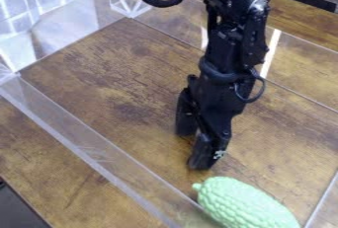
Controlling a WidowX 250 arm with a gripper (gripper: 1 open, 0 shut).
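A black robot arm hangs from the top of the camera view, its gripper (pixel 199 133) low over the wooden floor of a clear-walled tray, fingertips at or very near the surface. The two fingers look apart, and I see nothing clearly held between them, though the arm's body partly hides that space. A pale green bumpy vegetable (pixel 246 204), like a bitter gourd toy, lies at the bottom right, below and right of the gripper and apart from it.
Transparent walls (pixel 93 153) border the wooden floor (pixel 106 74) on several sides. The floor left of the gripper is bare. A white cloth or grid (pixel 40 0) is beyond the top left corner.
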